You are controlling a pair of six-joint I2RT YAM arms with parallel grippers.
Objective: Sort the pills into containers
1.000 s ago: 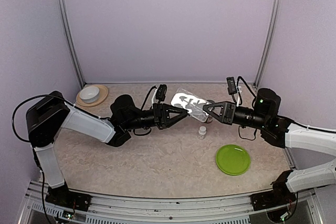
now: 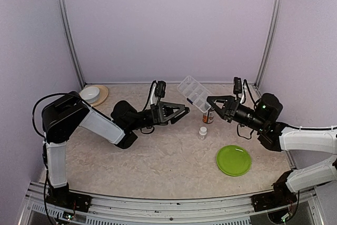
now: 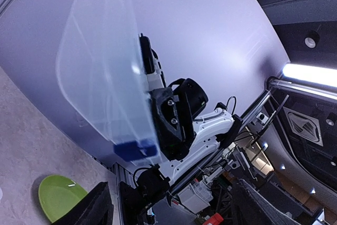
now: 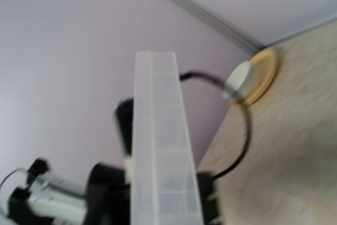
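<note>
A clear compartmented pill box (image 2: pixel 194 92), with a blue piece near one end, is held tilted in the air by my right gripper (image 2: pixel 219 104), shut on it; in the right wrist view the box (image 4: pixel 164 135) fills the centre. My left gripper (image 2: pixel 176 113) is to the box's lower left, apart from it, fingers parted with nothing seen between them. In the left wrist view the box (image 3: pixel 105 67) looms blurred above the fingers. A small white bottle (image 2: pixel 202 133) and a larger labelled bottle (image 2: pixel 208 117) stand on the table below the right gripper.
A green plate (image 2: pixel 233 159) lies front right. A white bowl (image 2: pixel 90 94) on a wooden plate (image 2: pixel 103 93) is at back left. The table's middle front is clear.
</note>
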